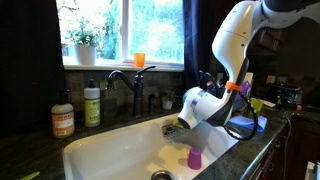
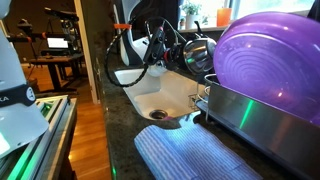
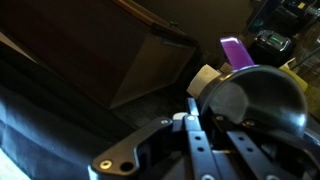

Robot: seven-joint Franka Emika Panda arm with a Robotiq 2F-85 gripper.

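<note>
In the wrist view, a round, hollow grey metal vessel point(image 3: 262, 98) sits at the fingers, its opening facing the camera. My gripper looks shut on its near rim, though the dark fingers make the exact contact hard to see. From exterior view 1, the gripper point(image 1: 172, 128) hangs low at the back right of the white sink point(image 1: 110, 150), and what it holds is too small to make out. A purple cup point(image 1: 194, 158) stands in the basin, apart from the gripper.
The black faucet point(image 1: 138, 85) rises behind the basin, with soap bottles point(image 1: 92, 104) to its left. In exterior view 2, a large purple bowl point(image 2: 268, 62) and a metal pot point(image 2: 199, 54) are at the rack beside the sink. A blue cloth point(image 2: 190, 152) covers the near counter.
</note>
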